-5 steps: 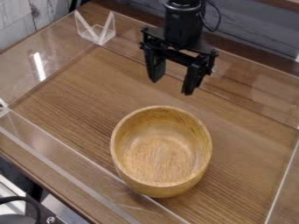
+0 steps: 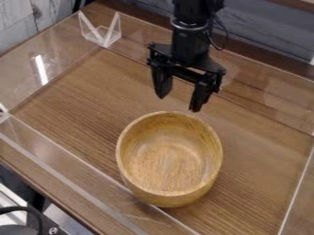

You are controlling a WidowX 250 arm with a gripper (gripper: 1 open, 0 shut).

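Note:
My black gripper point(image 2: 182, 84) hangs at the upper middle of the camera view, open, with its two fingers pointing down over the wooden tabletop and nothing visible between them. An oval wooden bowl point(image 2: 168, 158), pale and empty, lies below and in front of it at the lower middle.
A clear plastic holder point(image 2: 101, 29) stands at the upper left. The wooden table point(image 2: 73, 101) is bare left and right of the bowl. Clear edges run along the left and right sides, and a black cable shows at the lower left corner.
My gripper has shifted slightly; its fingers now hang a little lower. The bowl has not moved.

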